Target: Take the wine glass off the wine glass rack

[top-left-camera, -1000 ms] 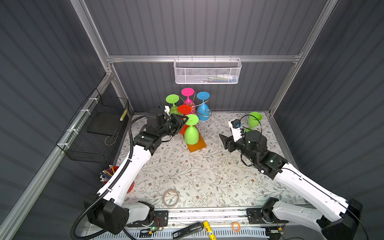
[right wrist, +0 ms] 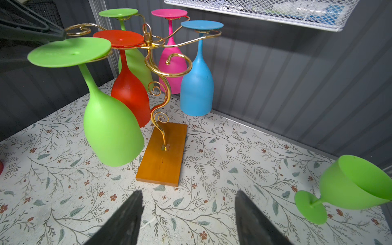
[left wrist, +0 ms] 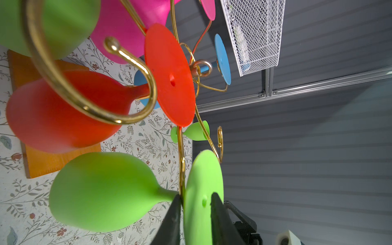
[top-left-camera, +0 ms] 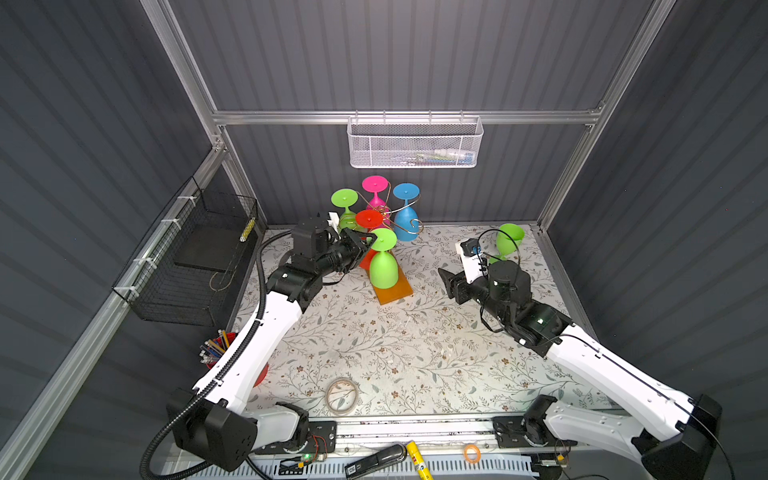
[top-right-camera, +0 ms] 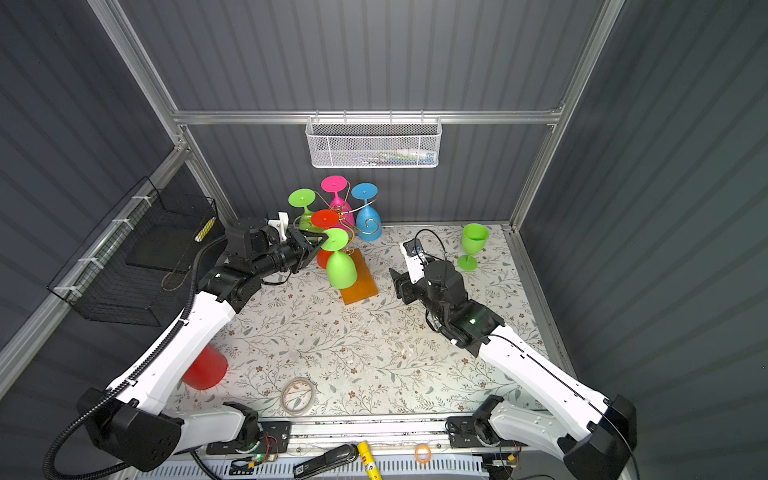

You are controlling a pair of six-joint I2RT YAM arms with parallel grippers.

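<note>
My left gripper is shut on the foot of the front green wine glass (left wrist: 102,189), which hangs upside down on the gold rack above its wooden base (right wrist: 161,163). In the right wrist view that glass (right wrist: 114,130) tilts slightly, its bowl clear of the table. Red (right wrist: 130,94), pink (right wrist: 175,65), blue (right wrist: 196,89) and another green glass (right wrist: 138,65) hang behind. My right gripper is open, empty, to the right of the rack and facing it.
A loose green glass (top-right-camera: 473,240) stands upright at back right. A mesh shelf (top-left-camera: 413,144) hangs on the back wall, a black wire basket (top-left-camera: 192,264) on the left. A tape roll (top-left-camera: 341,396) lies at the front. The middle front of the table is clear.
</note>
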